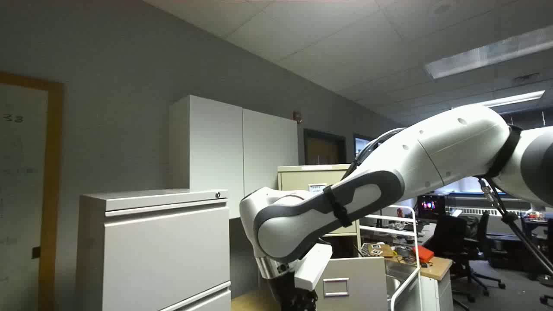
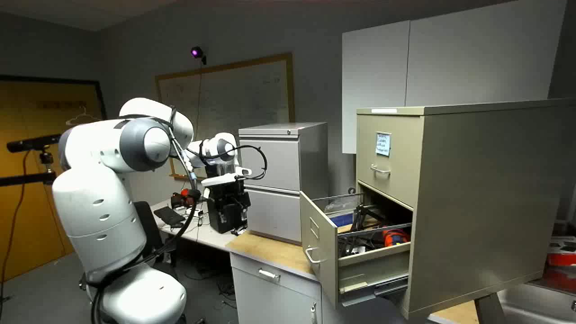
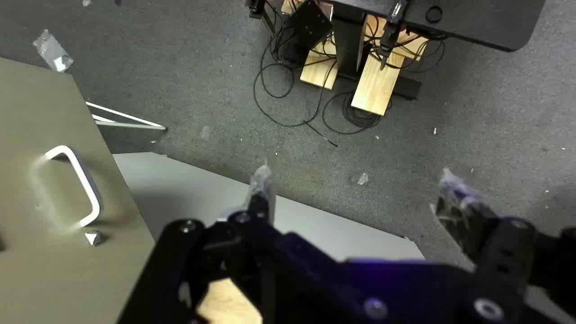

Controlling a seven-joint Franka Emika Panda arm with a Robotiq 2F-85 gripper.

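Observation:
My gripper stands open in the wrist view, its two fingers wide apart with floor and part of a pale grey cabinet seen between them. To its left in that view is the front of a beige cabinet drawer point(image 3: 48, 259) with a pale handle point(image 3: 83, 186). Exterior view 2 shows the drawer point(image 2: 324, 237) pulled out of the beige filing cabinet point(image 2: 486, 205), with tools and an orange item point(image 2: 395, 237) inside. The black gripper point(image 2: 229, 208) hangs in front of the grey cabinet, apart from the drawer. Exterior view 1 cuts off its fingertips at the lower edge.
A grey filing cabinet point(image 2: 270, 162) stands on the wooden counter point(image 2: 270, 251), left of the drawer. Wall cabinets point(image 2: 448, 67) hang above. Below the gripper are open floor point(image 3: 335, 162), loose cables point(image 3: 281, 94) and a black table point(image 3: 475, 24).

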